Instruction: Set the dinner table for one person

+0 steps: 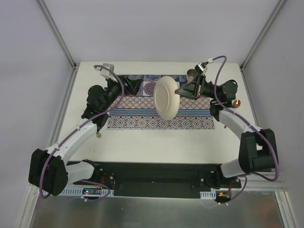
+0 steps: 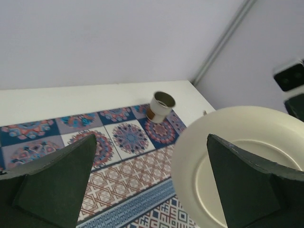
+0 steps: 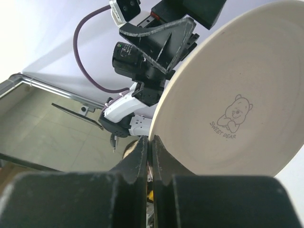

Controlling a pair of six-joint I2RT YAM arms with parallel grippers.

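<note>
My right gripper is shut on the rim of a cream plate, held tilted nearly upright above the patterned placemat; a printed bear shows on its face in the right wrist view. My left gripper is open, left of the plate over the mat's upper left, with nothing between its fingers. In the left wrist view the plate fills the lower right, behind the finger.
A steel cup stands at the mat's back right. Small utensils at both sides of the white table are mostly hidden by the arms. The front of the table is clear.
</note>
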